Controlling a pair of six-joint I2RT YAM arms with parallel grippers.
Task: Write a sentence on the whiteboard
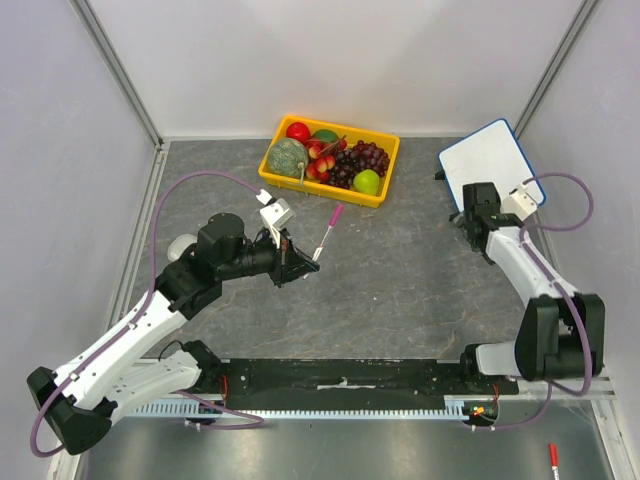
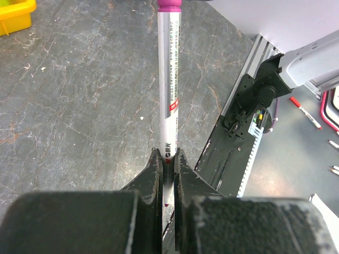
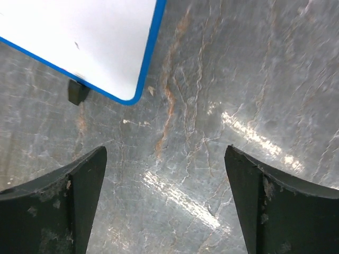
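Note:
A marker (image 2: 169, 69) with a white barrel and magenta cap is held by my left gripper, shut around the end away from the cap. From above, that marker (image 1: 328, 230) tilts up and to the right over the middle-left of the table. The blue-edged whiteboard (image 1: 487, 158) lies at the back right, partly covered by my right arm. My right gripper stands open above bare tabletop by the board, nothing between its fingers. One corner of the whiteboard (image 3: 114, 58) shows at upper left in the right wrist view, with no writing on the part in sight.
Behind the left gripper is a yellow basket (image 1: 385, 190) of fruit and vegetables. A dark block (image 3: 78, 92) sits at the board's edge. The grey table centre (image 1: 390, 290) is clear. A red-capped marker (image 1: 554, 460) lies beyond the front edge.

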